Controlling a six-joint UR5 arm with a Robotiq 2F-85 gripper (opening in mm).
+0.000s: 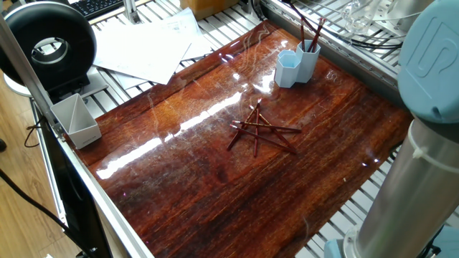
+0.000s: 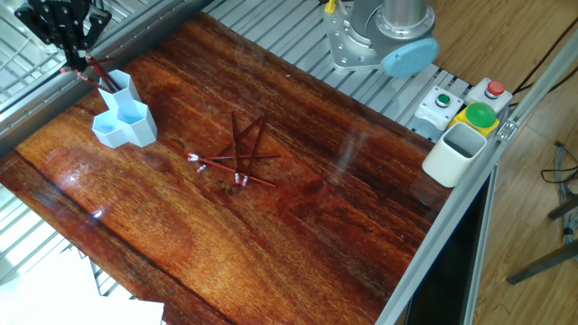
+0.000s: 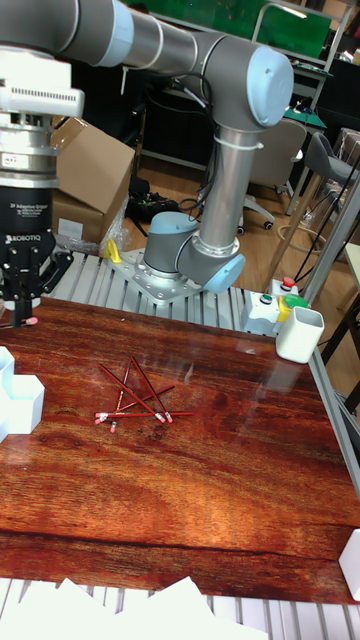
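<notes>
Several dark red pencils [image 1: 262, 130] lie crossed in a loose heap mid-table, their pale ends showing in exterior view 2 [image 2: 240, 178]. The light blue holder [image 1: 288, 69], made of joined hexagonal cups, stands near the table's edge. Upright pencils [image 2: 107, 79] lean in one of its cups; the other cups look empty. My gripper [image 2: 76, 61] points down right beside and above that cup. In exterior view 3 the gripper [image 3: 21, 309] is at the left edge, with a pink pencil end [image 3: 31, 320] just below its fingers. Whether the fingers grip this pencil is unclear.
A white open box [image 2: 454, 154] stands at one table corner, beside the button boxes [image 2: 438, 106]. Another white container [image 1: 76, 122] sits at the opposite side. White papers [image 1: 147, 50] lie off the table. Wide bare tabletop surrounds the heap.
</notes>
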